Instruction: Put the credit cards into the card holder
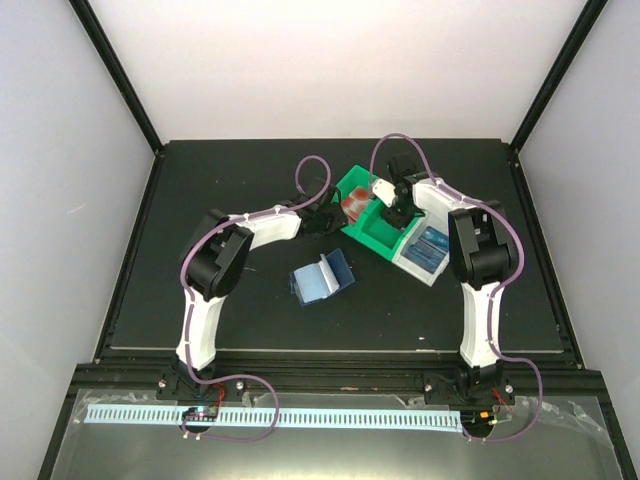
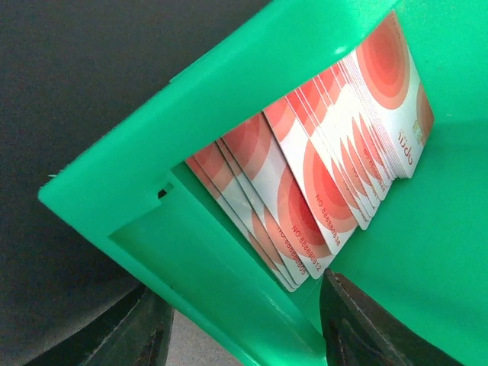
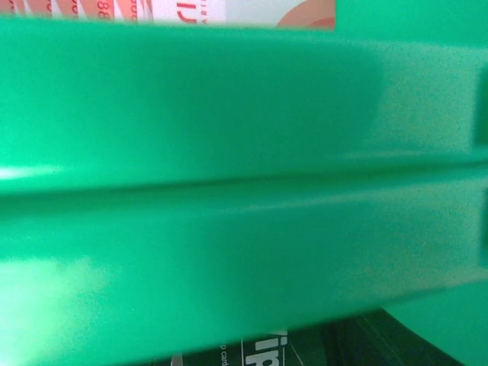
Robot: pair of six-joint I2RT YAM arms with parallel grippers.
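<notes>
Several red and white cards lean in a slanting row inside the green box, where the top view shows them in its left part. My left gripper is shut on the box's wall, its fingers on either side of that wall in the left wrist view. Over the box's right part is my right gripper; its fingers are hidden from above, and green walls fill most of the right wrist view. A dark blue holder with a pale blue inside lies apart, nearer the front.
A white tray holding blue items adjoins the green box on the right. A dark printed card shows at the bottom of the right wrist view. The black table is clear on the left and, apart from the blue holder, in front.
</notes>
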